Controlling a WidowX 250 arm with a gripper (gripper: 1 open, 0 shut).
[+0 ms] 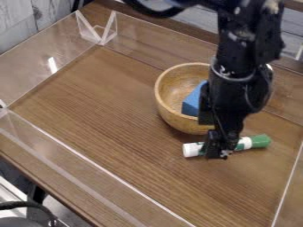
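Note:
My black gripper [218,140] hangs open over a white tube [196,150] with a green end [260,142], its fingertips still above the tube's middle. Behind it a wooden bowl [169,93] holds a blue object [196,97], partly hidden by the arm.
The wooden table [95,133] is clear on the left and in front. Clear plastic edges run along the left side. A black cable lies at the bottom left.

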